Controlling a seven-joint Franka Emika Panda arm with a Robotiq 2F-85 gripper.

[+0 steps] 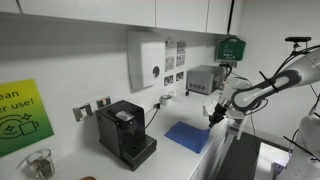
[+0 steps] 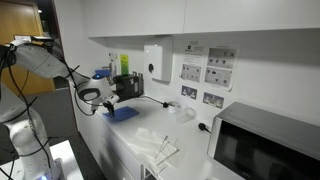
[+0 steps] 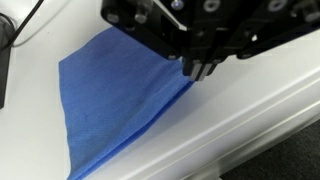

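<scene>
A blue cloth (image 1: 187,136) lies spread on the white counter, its near edge by the counter's front. In the wrist view the cloth (image 3: 120,95) is laid out mostly smooth, with a folded or doubled edge along its lower right side. My gripper is shut at the cloth's upper right corner, its fingertips close against the edge. Whether any fabric is pinched between them does not show. From the other side, the gripper (image 2: 110,116) appears over the near part of the cloth (image 2: 124,113).
A black coffee machine (image 1: 127,134) stands on the counter to the left of the cloth. A microwave (image 2: 262,142) and some pale sheets (image 2: 152,147) occupy the other end. The counter's front edge drops off right beside the gripper.
</scene>
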